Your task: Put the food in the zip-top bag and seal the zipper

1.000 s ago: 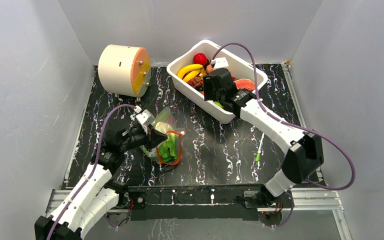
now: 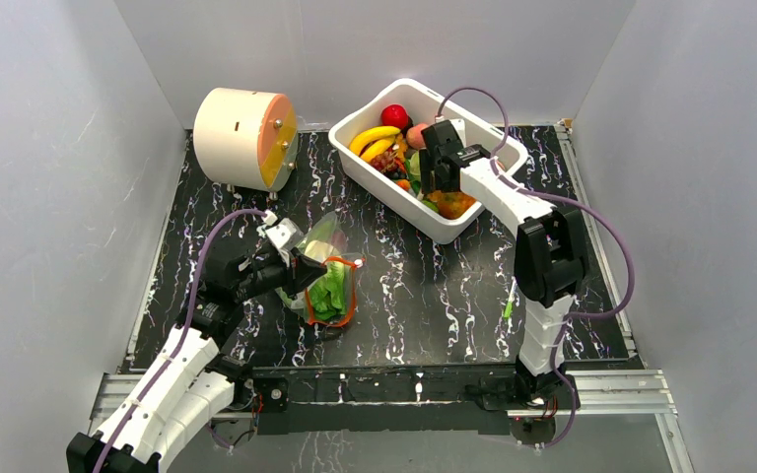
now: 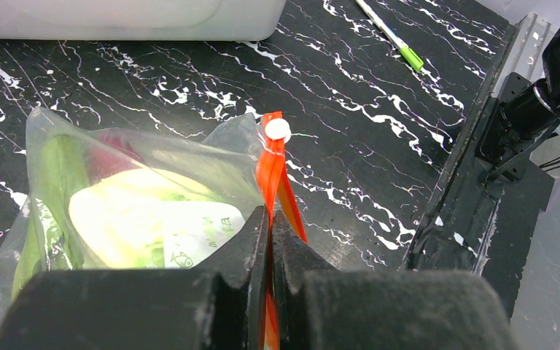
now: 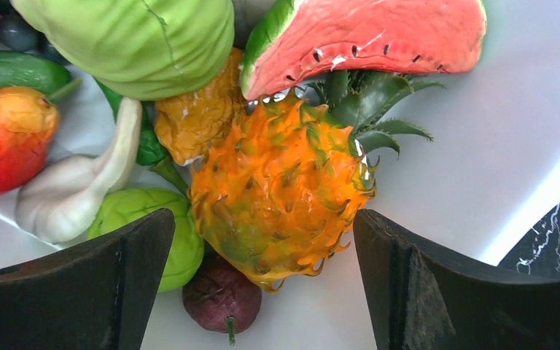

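A clear zip top bag with an orange zipper and a white slider stands on the dark table, its mouth held apart in the top view. Inside show green leaves and pale food. My left gripper is shut on the orange zipper edge. Over the white bin, my right gripper stands open, its fingers on either side of a spiky orange fruit without holding it. A dark purple fruit and a green one lie beside that fruit.
The bin also holds a watermelon slice, a cabbage, garlic and bananas. A cream drum stands at the back left. A green-tipped pen lies at the right; the table's middle is clear.
My right gripper has shifted down, to the right and somewhat toward the back over the bin, bringing the spiky fruit below it. The left arm and the bag have hardly moved.
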